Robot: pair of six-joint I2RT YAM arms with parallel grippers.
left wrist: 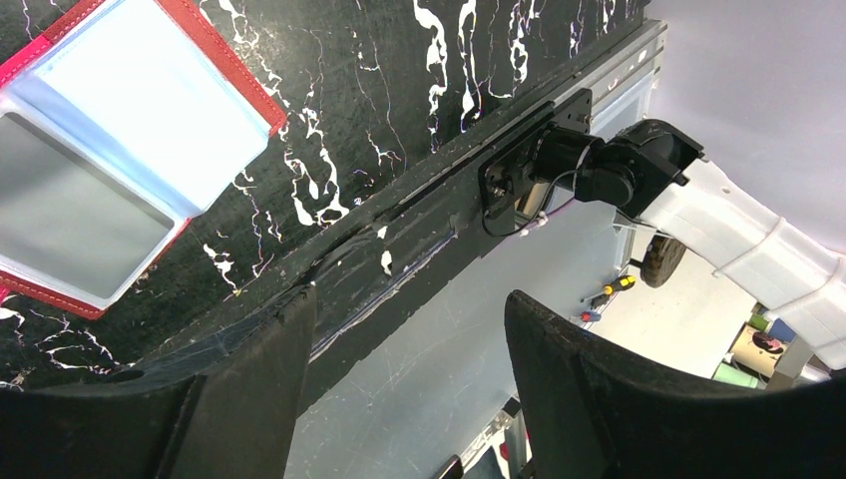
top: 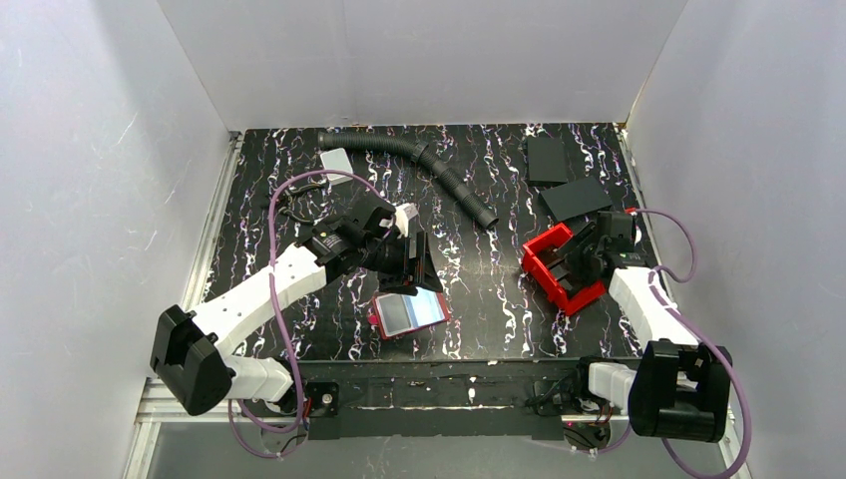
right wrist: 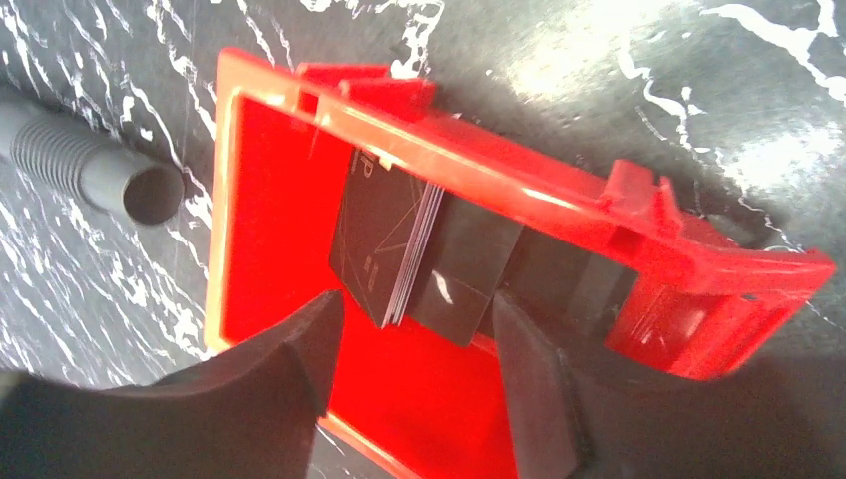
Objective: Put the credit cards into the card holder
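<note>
Several dark cards [right wrist: 380, 234] stand in the red box [top: 542, 270], leaning against one of its walls in the right wrist view. Over the box, my right gripper is part open; its fingertips are on either side of the cards' near edges, and I cannot tell whether they touch. The open card holder [top: 411, 312], red-edged with clear pockets, lies flat at the table's front. Above its back edge my left gripper stands open with nothing between its fingers. In the left wrist view the holder's pocket [left wrist: 75, 205] is empty-looking and partly cut off.
Two dark flat slabs [top: 577, 199] lie behind the red box. A black corrugated hose [top: 439, 168] curves across the back, with a white card-like piece [top: 337, 165] at back left. Bare tabletop separates holder and box.
</note>
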